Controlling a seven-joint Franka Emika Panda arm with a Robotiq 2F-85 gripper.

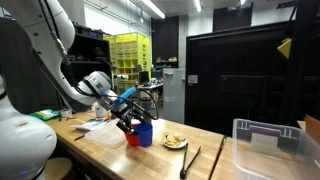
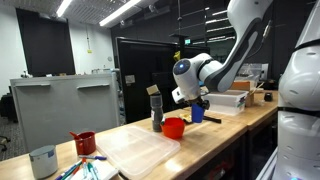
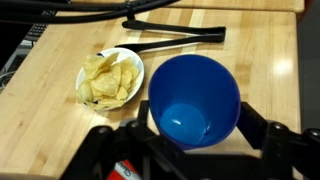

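Note:
A blue cup is held between the fingers of my gripper, with its open mouth facing the wrist camera and its inside looking empty. In exterior view 2 the cup hangs below the gripper, seemingly clear of the table. The red bowl stands close beside it there. From exterior view 1 the cup overlaps the red bowl. A red and white thing shows only partly at the bottom of the wrist view.
A white bowl of chips and black tongs lie on the table beyond the cup. A clear bin stands at the right. Elsewhere are a clear tray, several markers and a red pot.

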